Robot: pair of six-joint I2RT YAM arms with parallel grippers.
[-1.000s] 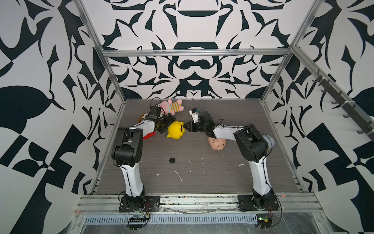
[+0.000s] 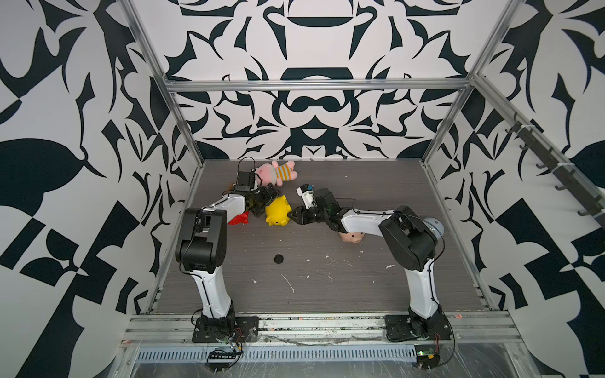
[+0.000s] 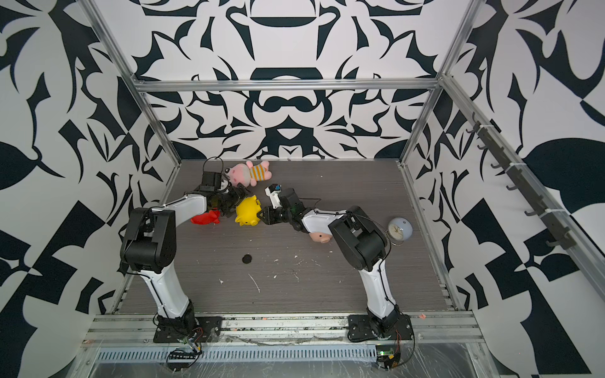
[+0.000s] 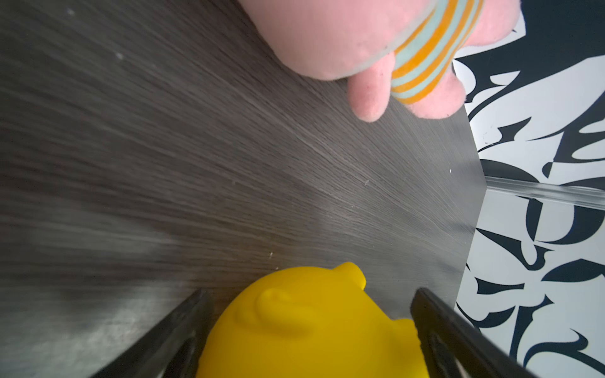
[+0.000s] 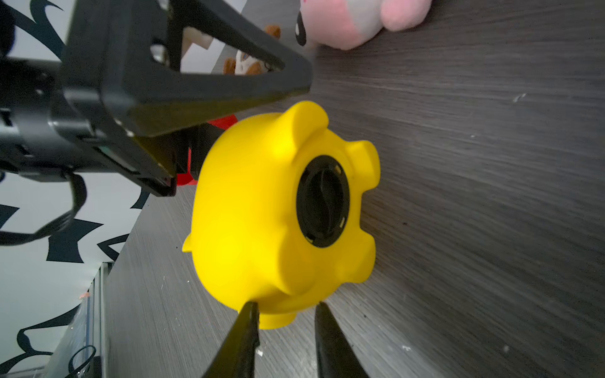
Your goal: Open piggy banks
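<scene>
A yellow piggy bank (image 2: 278, 211) lies on its side at the middle-left of the table, between my grippers; the right wrist view shows its feet and a black plug (image 5: 322, 200) in its belly. My left gripper is open, fingers on either side of the yellow pig. My right gripper is part open beside the pig, the gap between its fingertips just below the body. A pink piggy bank (image 3: 320, 237) sits partly under my right arm. A red object (image 3: 204, 217), perhaps another bank, lies under my left arm.
A pink plush pig (image 2: 282, 171) in stripes lies behind the yellow one. A black disc (image 2: 278, 258) lies on the front table area (image 2: 334, 283), which is otherwise mostly clear. A round grey object (image 3: 400, 229) sits at the right.
The yellow piggy bank has shifted slightly left. My right gripper has moved left and toward the front, and my left gripper has drawn slightly left.
</scene>
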